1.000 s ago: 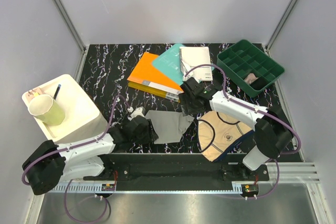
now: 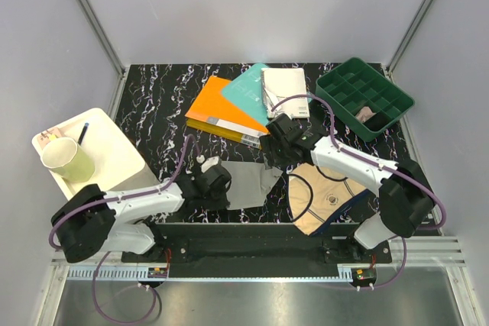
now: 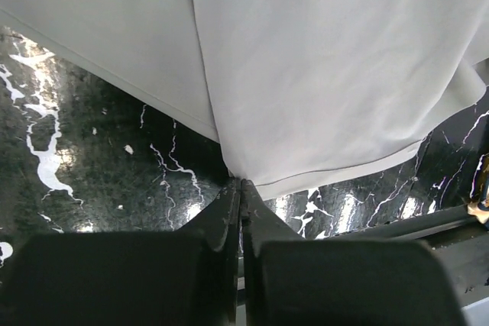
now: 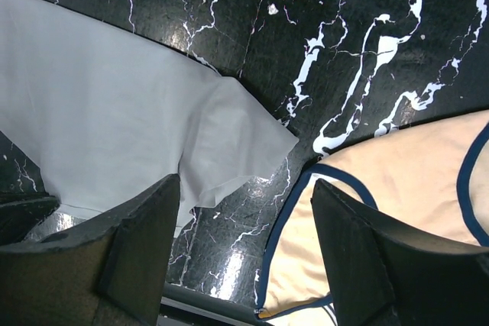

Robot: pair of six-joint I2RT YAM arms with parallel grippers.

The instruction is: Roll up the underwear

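The light grey underwear (image 2: 246, 185) lies flat on the dark marble table, its right end turned over into a small flap (image 4: 233, 139). At its near left edge my left gripper (image 2: 227, 204) is low and shut. In the left wrist view the closed fingertips of my left gripper meet right at a corner of the grey underwear (image 3: 321, 66); whether cloth is pinched between them cannot be made out. Above the underwear's right end hovers my right gripper, open, with its fingers wide apart and nothing between them.
A tan cloth with navy edging (image 2: 325, 200) lies to the right. Behind are an orange folder (image 2: 221, 101), a teal folder (image 2: 248, 93) and a notebook (image 2: 286, 85). A green divided tray (image 2: 355, 85) stands back right, a white bin (image 2: 122, 154) with a cup (image 2: 69, 159) on the left.
My left gripper has shifted slightly right and tilted down onto the underwear's near left corner. The right arm has moved only a little; the underwear looks much the same.
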